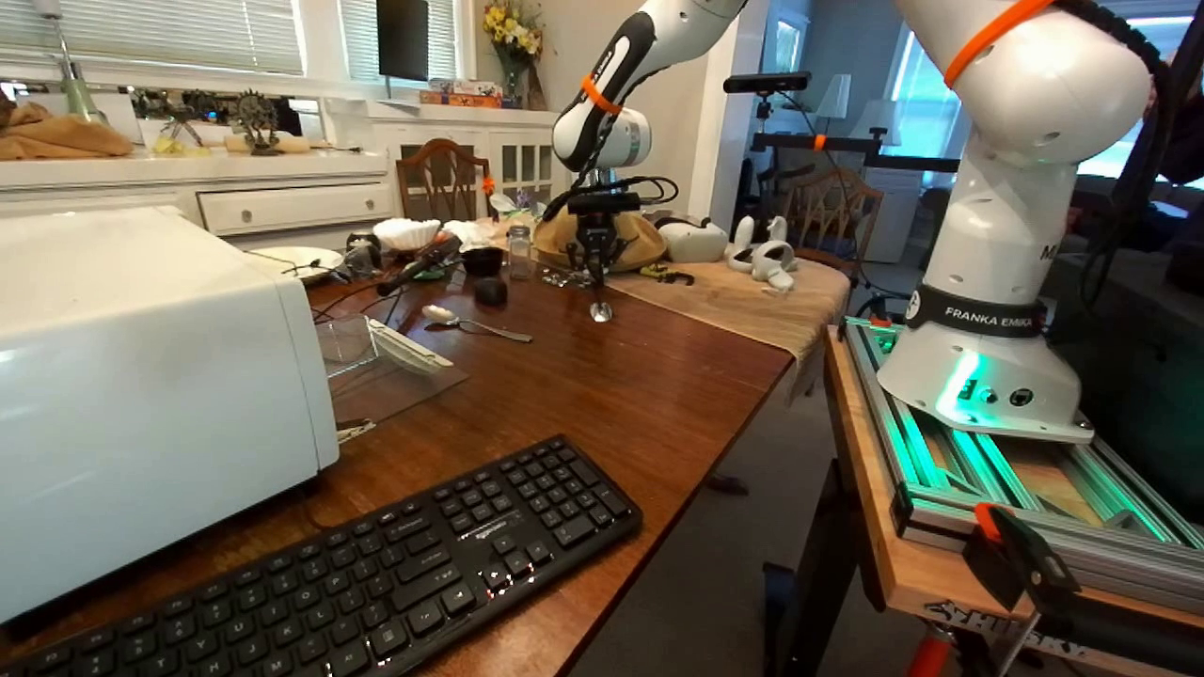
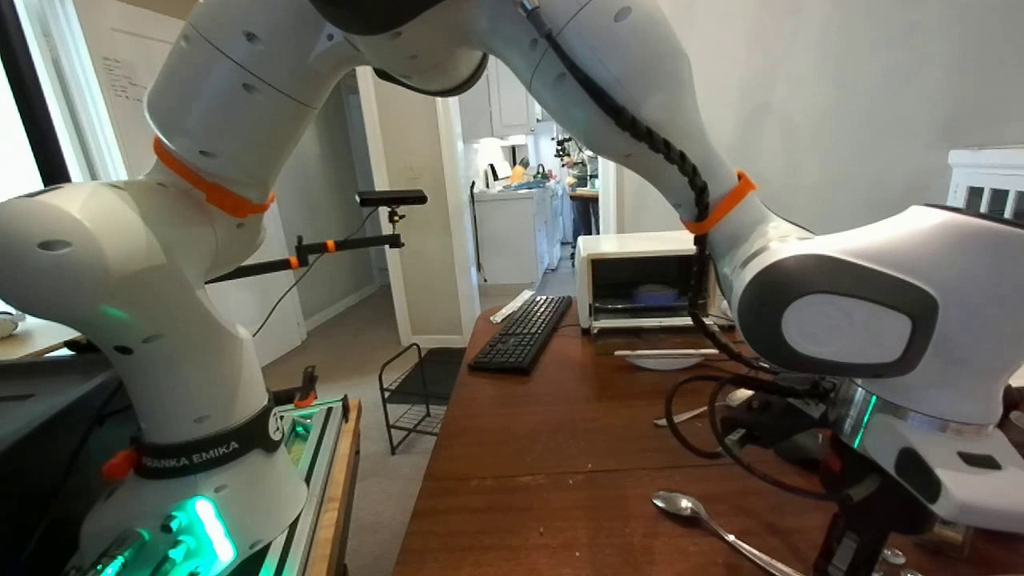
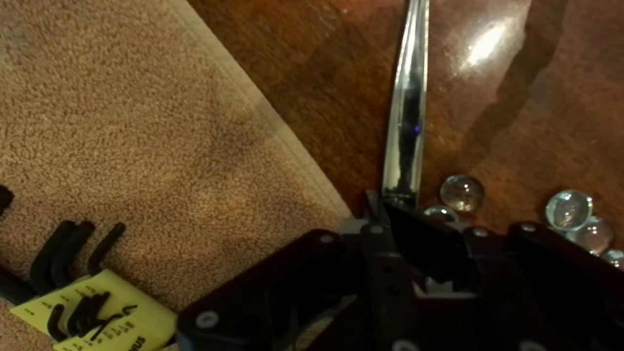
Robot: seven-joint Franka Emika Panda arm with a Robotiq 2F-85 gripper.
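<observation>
A shiny metal spoon (image 2: 683,506) lies on the brown wooden table, its bowl pointing away from my gripper. The wrist view shows its handle (image 3: 407,111) running down to my fingertips, where the handle's end disappears between them. My gripper is shut on that end, low at the table. From the first exterior view, the gripper (image 1: 597,280) points downward at the far end of the spoon's handle. The second exterior view cuts off the fingertips at its lower edge.
Clear glass beads (image 3: 569,209) lie right beside the fingers. A tan cloth (image 3: 146,117) bears a yellow hex-key holder (image 3: 117,316). Another spoon (image 1: 497,331), a black keyboard (image 1: 451,553) and a white toaster oven (image 1: 169,361) share the table. Bare wood lies around the table's middle.
</observation>
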